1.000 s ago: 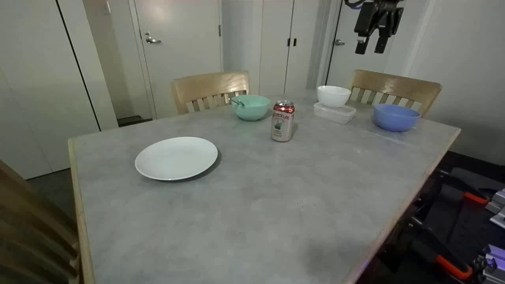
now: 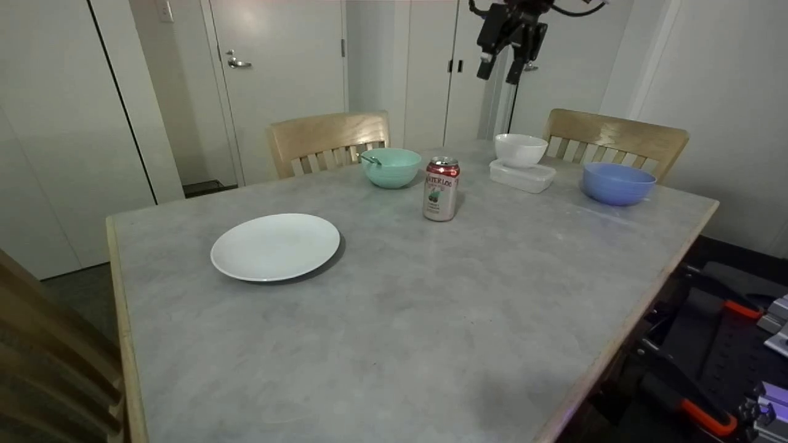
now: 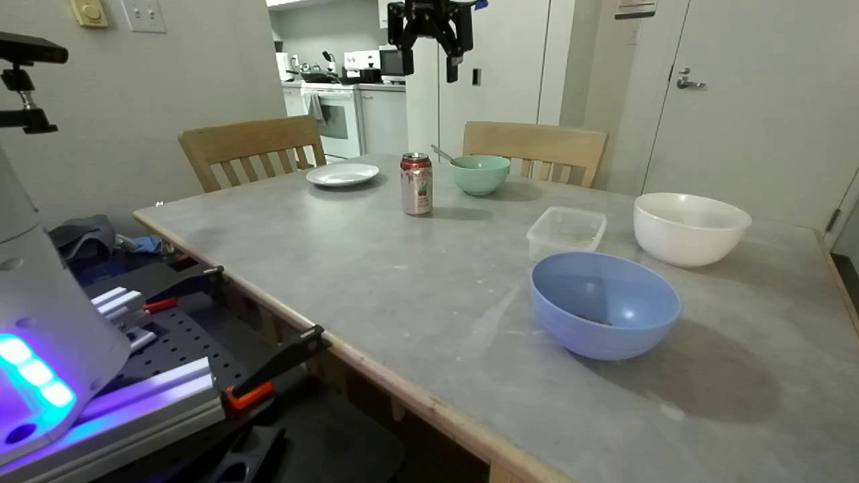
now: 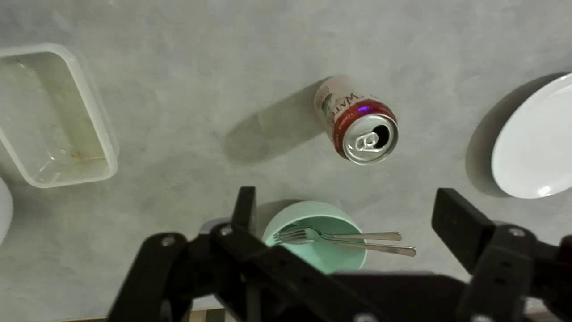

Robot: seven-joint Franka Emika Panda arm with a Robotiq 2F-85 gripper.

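My gripper is open and empty, high above the table; in exterior view 1 the gripper [image 2: 498, 78] hangs well over the tabletop. Below it in the wrist view stands an upright red and white can [image 4: 351, 115] with its tab opening showing. The green bowl [image 4: 316, 212] lies partly behind the fingers, holding two forks [image 4: 370, 236] whose handles stick out over the rim. A white plate [image 2: 275, 247] lies at the left of exterior view 1. The blue bowl [image 3: 605, 304] seems to have something small and dark at its bottom.
A clear plastic container [image 3: 567, 229] and a white bowl [image 3: 690, 229] stand near the blue bowl. Chairs [image 2: 329, 141] line the table's edges. The near half of the table [image 2: 384, 354] in exterior view 1 is bare.
In exterior view 1 my gripper has moved to the left, still high above the table and open. The things on the table have not moved.
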